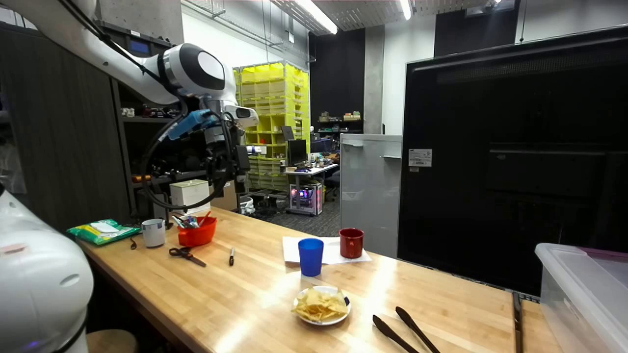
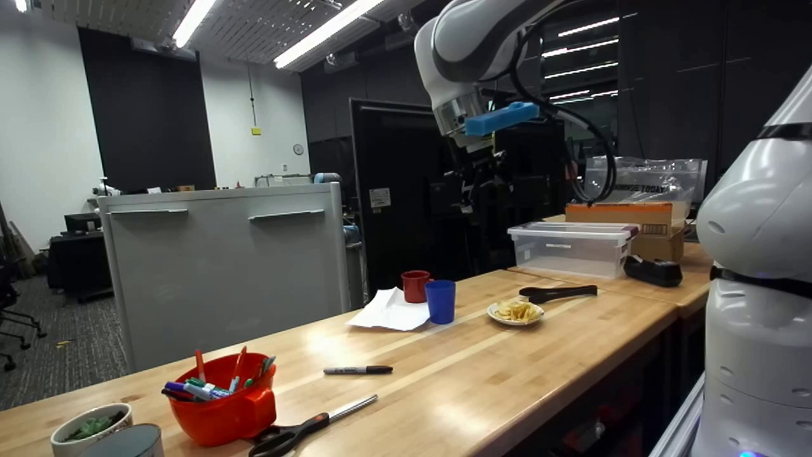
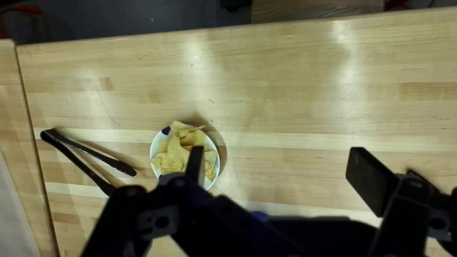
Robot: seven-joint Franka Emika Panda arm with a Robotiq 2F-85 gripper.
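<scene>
My gripper stands open high above the wooden table, with nothing between its fingers. Chips fill a small white plate (image 3: 217, 171), which in the wrist view lies below the left finger and is partly covered by it. Near the plate stands a blue cup (image 1: 310, 257); a red mug (image 1: 351, 243) is behind it, by a white paper (image 2: 389, 311). Black tongs (image 3: 85, 165) lie spread beside the plate. A marker (image 2: 358, 370) and black scissors (image 2: 312, 428) rest farther along the table.
A red container (image 2: 228, 407) holds several pens. Beside it are a pale mug (image 1: 153, 233) and a green packet (image 1: 104, 231). A clear plastic bin (image 2: 572, 250) stands at the table's other end. Bare wood stretches along the near side.
</scene>
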